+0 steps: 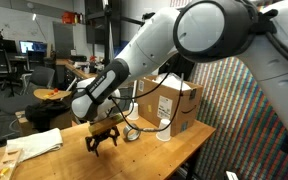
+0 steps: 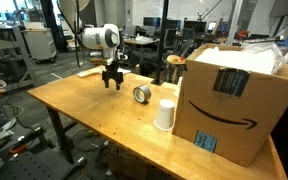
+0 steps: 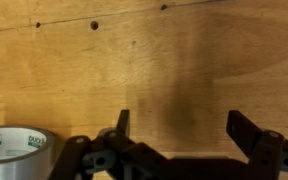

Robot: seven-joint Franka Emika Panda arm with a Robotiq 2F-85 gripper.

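My gripper is open above bare wood in the wrist view, its two black fingers wide apart with nothing between them. A roll of tape (image 3: 34,140) with a green-printed core lies off to the left of the fingers, cut by the frame edge. In exterior view 1 the gripper (image 1: 104,141) points down over the table, left of the tape roll. From exterior view 2 the tape roll (image 2: 142,94) stands out in the middle of the tabletop, with the gripper (image 2: 113,80) beyond it.
A white cylinder (image 2: 165,115) stands beside a big open cardboard box (image 2: 224,112) that holds white material. A white cloth (image 1: 41,144) lies at the table's left, near a shallow tray (image 1: 8,163). The front of the wooden table (image 2: 104,112) is clear.
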